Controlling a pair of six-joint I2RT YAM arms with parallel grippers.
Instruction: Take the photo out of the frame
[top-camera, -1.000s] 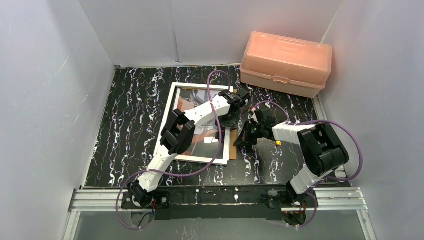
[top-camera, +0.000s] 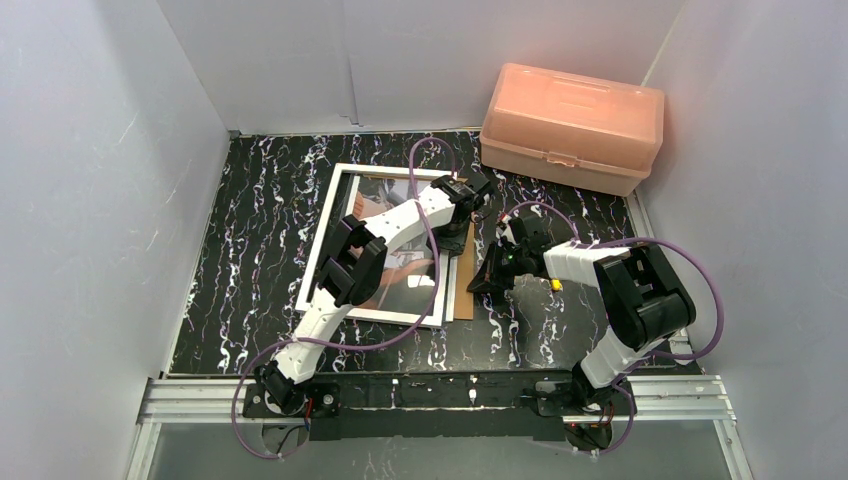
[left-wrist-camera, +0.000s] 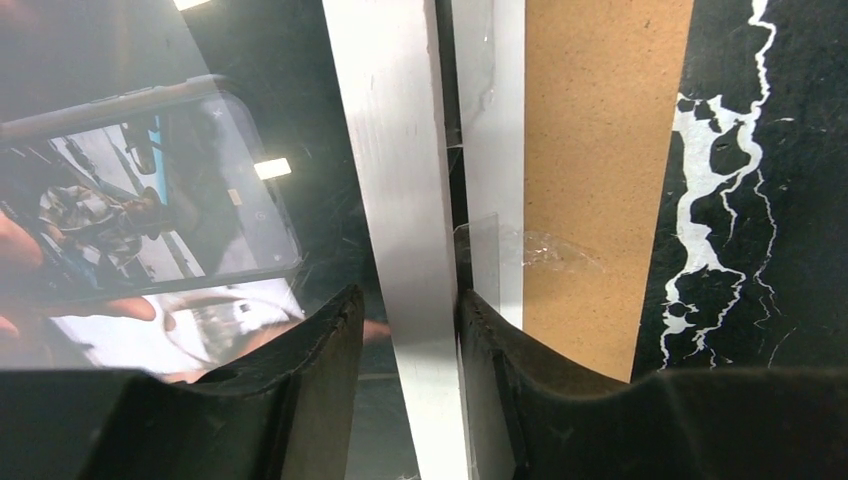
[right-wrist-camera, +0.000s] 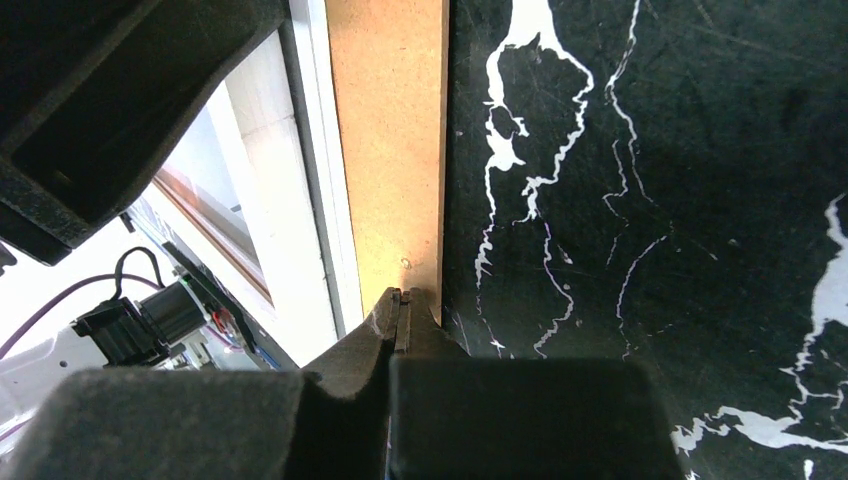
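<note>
The white photo frame (top-camera: 318, 240) lies flat on the marble-patterned surface, with the photo (top-camera: 395, 275) of a hand and phone inside it. In the left wrist view my left gripper straddles the frame's right rail (left-wrist-camera: 405, 190), part open. Its right finger (left-wrist-camera: 485, 345) sits against the rail's outer side, and a slim gap shows on the inner side. To the right of the rail a white strip (left-wrist-camera: 495, 130) and a tan backing board (left-wrist-camera: 605, 150) stick out. My right gripper is shut, its tips at the board's edge, nothing showing between them.
A lidded pink box (top-camera: 572, 125) stands at the back right. A small yellow object (top-camera: 556, 286) lies beneath the right arm. Clear tabletop (top-camera: 245, 250) extends left of the frame.
The frame has slid left along with my left gripper, exposing more of the white strip and tan board on its right. My right arm has stayed in place.
</note>
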